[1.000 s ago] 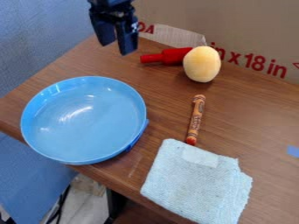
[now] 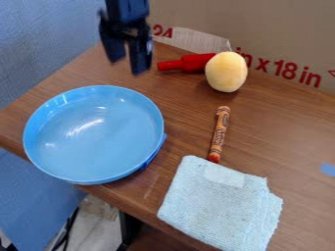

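Observation:
My gripper (image 2: 125, 51) hangs at the top left above the back of the wooden table, dark and motion-blurred, so whether it is open or shut is unclear. Below it at the left sits a round blue plate (image 2: 94, 134). To the gripper's right lie a red object (image 2: 183, 64), perhaps a bottle, and a pale yellow egg-shaped object (image 2: 225, 71). A brown wrapped stick (image 2: 217, 134) lies right of the plate, and a folded light-blue cloth (image 2: 216, 206) is at the front.
A cardboard panel (image 2: 288, 39) stands along the back. The right of the table (image 2: 295, 137) is clear apart from a small blue tape mark. The table's left edge runs beside the plate.
The gripper has shifted only slightly at the top left and looks blurred now. The objects on the table are unchanged.

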